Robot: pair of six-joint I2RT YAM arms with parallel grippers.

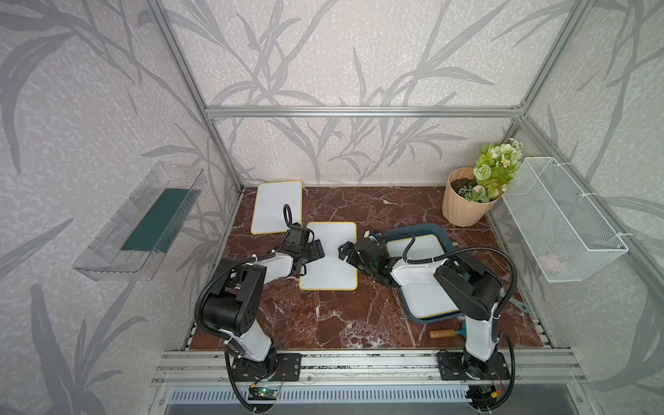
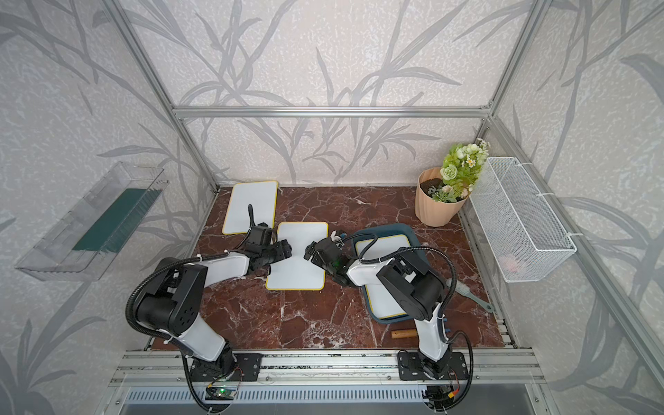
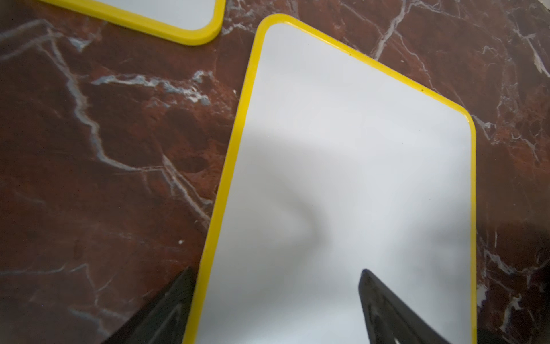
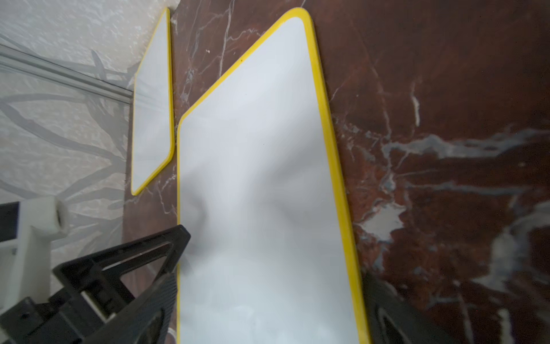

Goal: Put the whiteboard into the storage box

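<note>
The middle whiteboard (image 1: 330, 273), white with a yellow rim, lies flat on the marble table. My left gripper is part open over its left side; in the left wrist view one finger (image 3: 166, 315) is outside the yellow edge, the other above the white face. My right gripper stands open at the opposite edge, one finger (image 4: 392, 312) just outside the rim. Neither visibly clamps the board. Another whiteboard (image 1: 278, 207) lies at the back left. On the right, the blue-grey storage box (image 1: 433, 228) holds a whiteboard (image 1: 425, 298), partly hidden by my right arm.
A flowerpot (image 1: 462, 206) stands at the back right. A white wire basket hangs on the right side wall, a see-through tray on the left one. Near the front right lies a wooden-handled tool (image 1: 442, 333). Bare table shows in front of the middle board and behind it.
</note>
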